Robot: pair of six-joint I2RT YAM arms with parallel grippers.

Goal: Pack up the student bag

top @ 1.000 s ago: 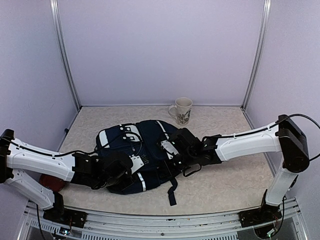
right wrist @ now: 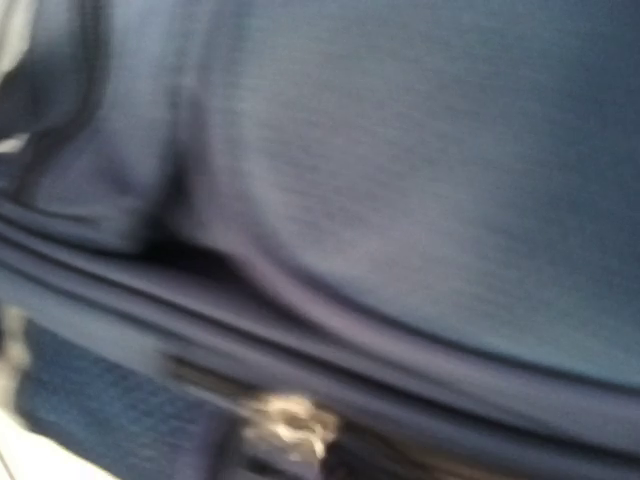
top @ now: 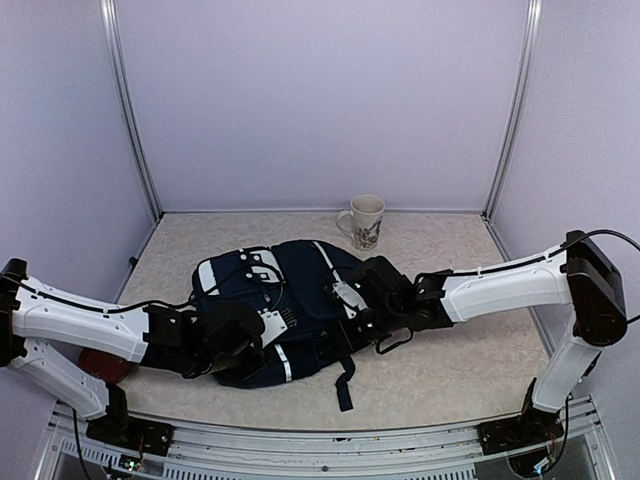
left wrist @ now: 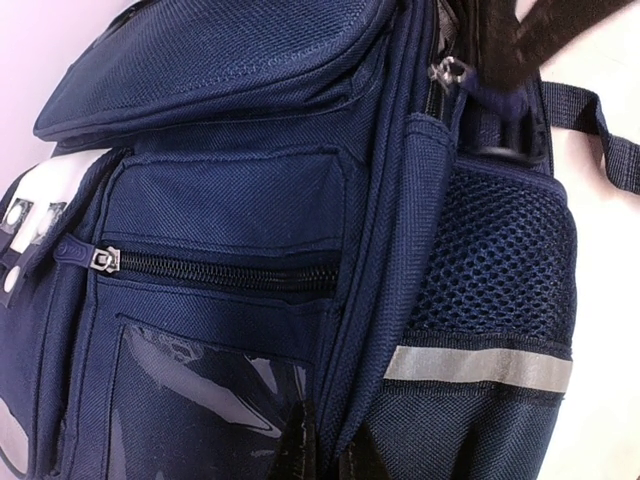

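Observation:
The dark blue bag [top: 305, 265] lies flat on the table. In the left wrist view, my left gripper is shut on the piped edge [left wrist: 375, 330] of the bag, beside the clear window pocket. My right gripper [top: 352, 338] is low over the bag's right side. In the left wrist view its dark blurred fingers [left wrist: 570, 28] are close to a zipper pull [left wrist: 495, 100]. They look shut; whether the pull's tab is between them is unclear. The same zipper pull [right wrist: 290, 425] shows at the bottom of the blurred right wrist view.
A patterned mug [top: 366, 222] stands behind the bag. A red object [top: 104, 365] is partly hidden under the left arm at the front left. One strap [top: 344, 388] trails toward the front edge. The table's right side is mostly clear beneath the right arm.
Seen from above, my right arm and gripper have shifted slightly to the right along the bag. The left arm keeps its place, and the mug has not moved.

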